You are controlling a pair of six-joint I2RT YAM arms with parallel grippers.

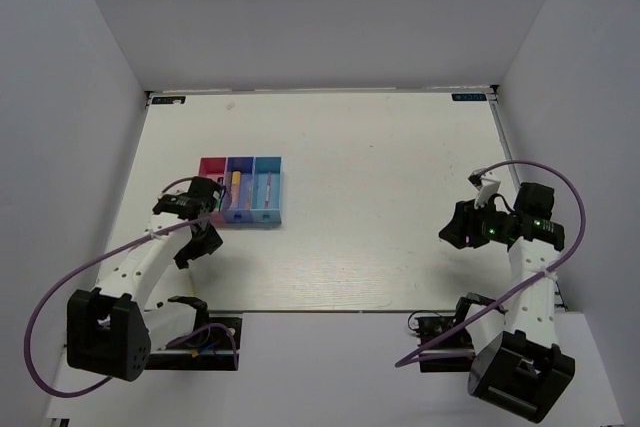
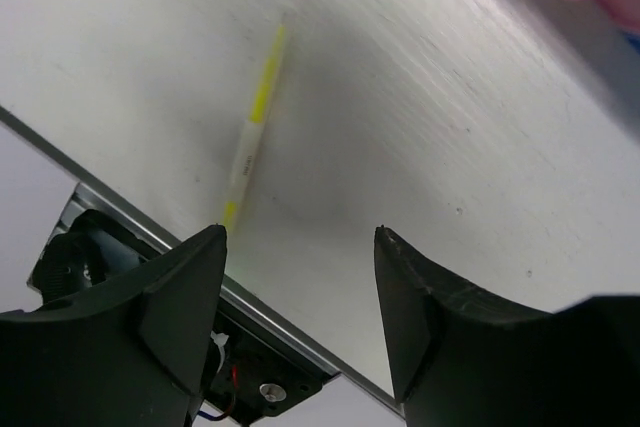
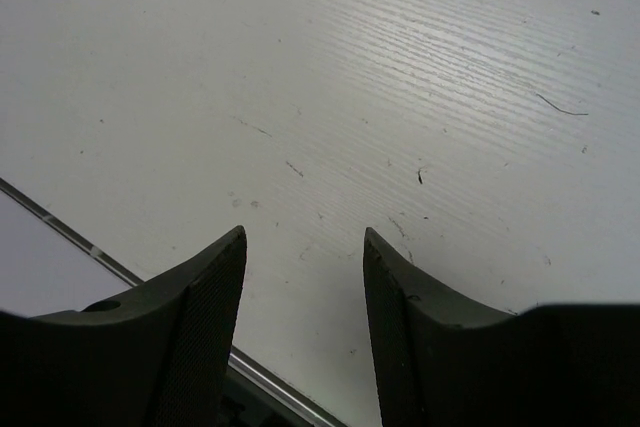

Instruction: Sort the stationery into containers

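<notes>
A slim yellow and white pen point(image 2: 248, 147) lies flat on the table, crossing the left wrist view's middle left; in the top view a small yellow part of the pen point(image 1: 191, 285) shows beside the left arm. Above the table, close by the pen, my left gripper is open, fingers apart and nothing between them. The joined containers are pink point(image 1: 210, 163), dark blue point(image 1: 240, 163) and light blue point(image 1: 267, 163). An orange item point(image 1: 235, 187) lies in the dark blue one, a pink pen point(image 1: 268, 189) in the light blue one. My right gripper is open and empty.
The left arm point(image 1: 145, 267) partly covers the pink container in the top view. The table's middle point(image 1: 360, 197) is clear. Its front edge point(image 1: 320, 311) runs near the pen. Bare tabletop lies under the right gripper.
</notes>
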